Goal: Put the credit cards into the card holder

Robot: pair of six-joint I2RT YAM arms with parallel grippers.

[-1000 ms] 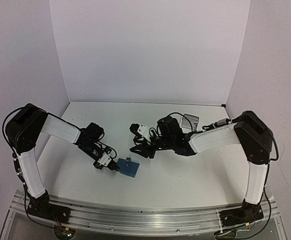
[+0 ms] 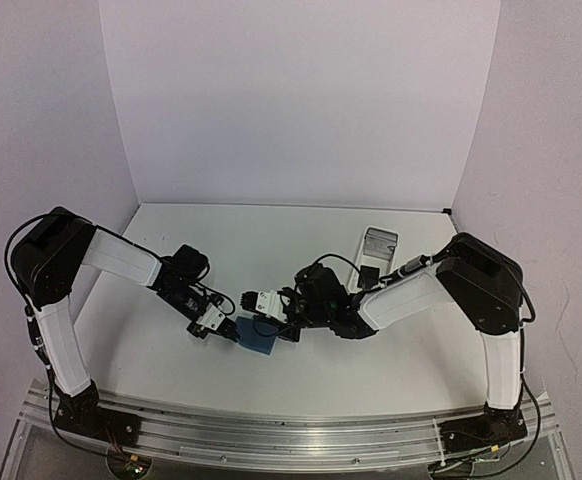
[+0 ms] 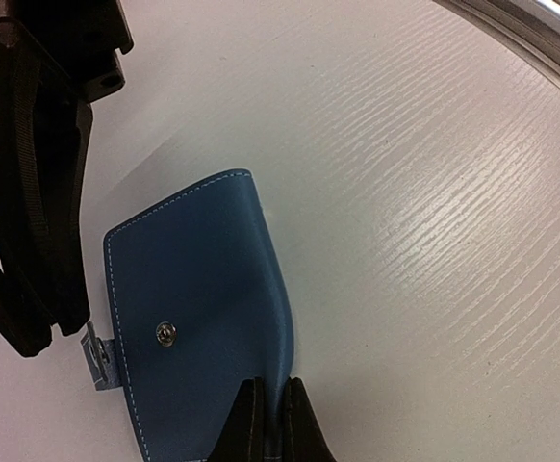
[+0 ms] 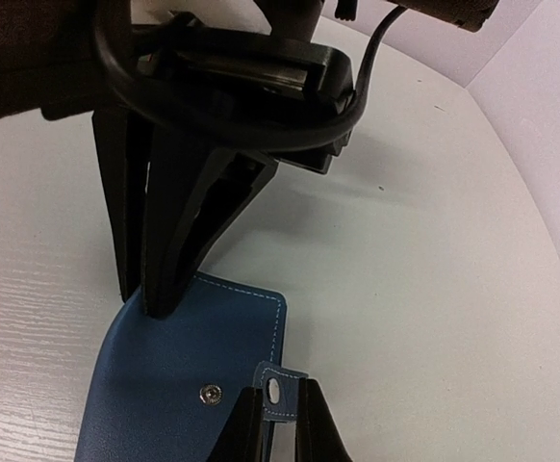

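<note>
The blue card holder with pale stitching lies closed on the table, low in the middle of the top view. Its folded spine edge is pinched by my left gripper, which is shut on it. A metal snap shows on the holder's face, and a small strap tab sticks out at the opposite edge. Around that tab stands my right gripper, its fingertips part open, one on each side in the right wrist view. No card is visible outside the holder.
At the back right of the table is a whitish tray, with a dark object at its near end, partly behind the right arm. A metal rail runs along the front. The table's front centre is otherwise bare.
My right gripper has come down and toward the front, from beyond the holder to its strap edge, and now covers the tab from above. The left arm and holder look unmoved.
</note>
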